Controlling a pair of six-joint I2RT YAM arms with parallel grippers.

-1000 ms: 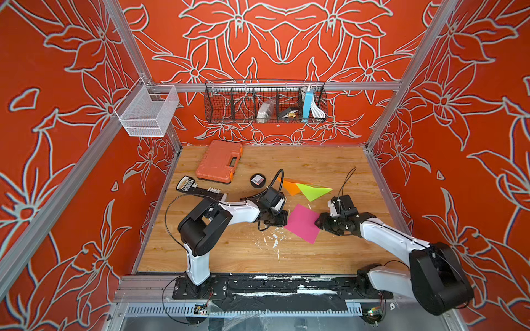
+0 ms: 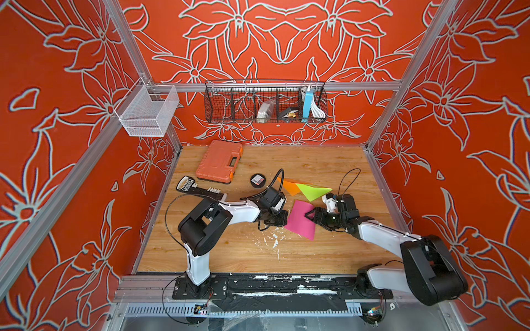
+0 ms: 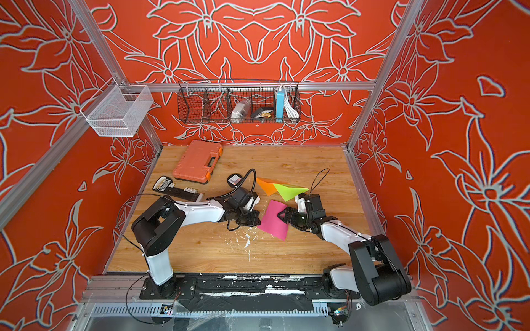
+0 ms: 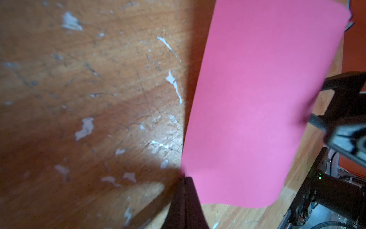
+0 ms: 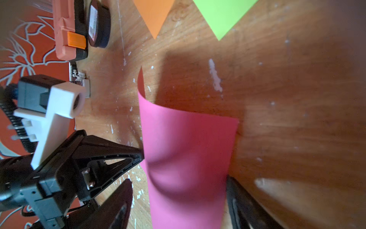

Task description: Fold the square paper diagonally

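The pink paper [image 2: 299, 219] lies between my two grippers, bowed upward; in the right wrist view it curves, with one corner curled up. My left gripper is shut, its tips meeting the left edge of the paper near a corner; whether any paper is pinched between them is not clear. On the opposite side my right gripper stands part open, one finger [image 5: 121, 200] on each side of the bent sheet in its wrist view. In the left wrist view the right gripper's fingers reach the paper's far edge. The underside of the sheet is hidden.
An orange paper [image 2: 290, 187] and a lime green paper [image 2: 313, 191] lie just behind the pink one. A black round tin [image 2: 257, 180], an orange case [image 2: 219, 161] and a dark tool [image 2: 198, 188] lie at the left. Bare tabletop [image 2: 309, 256] extends in front.
My right gripper has moved left over the paper, and its fingers have opened. The paper's right side has shifted left, making the sheet look narrower and bent. The left arm has stayed still.
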